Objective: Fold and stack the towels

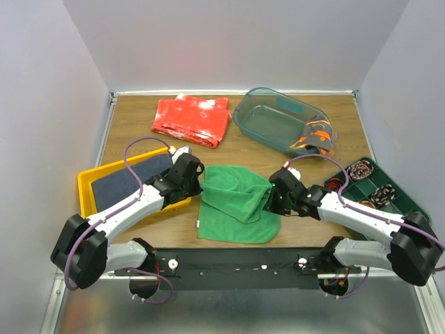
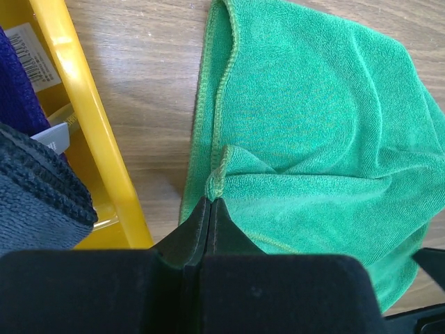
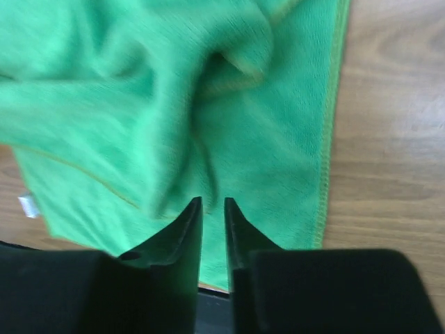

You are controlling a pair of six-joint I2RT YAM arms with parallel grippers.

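A green towel (image 1: 240,226) lies on the wooden table, its upper layer folded back in a loose, creased flap. My left gripper (image 1: 201,189) is at the towel's left side. In the left wrist view, that gripper is shut with a corner of the towel's upper layer pinched at its tips. At the right side, my right gripper (image 1: 268,207) hangs low over the cloth. A narrow gap shows between its fingertips in the right wrist view, where the gripper has no cloth between them and a drooping fold lies just ahead.
A yellow tray (image 1: 86,198) with a dark folded towel (image 1: 132,183) stands close by my left arm. Red folded cloth (image 1: 191,120), a clear bin (image 1: 261,118) with grey-orange gloves (image 1: 316,136), and a green divided box (image 1: 400,202) surround the work area.
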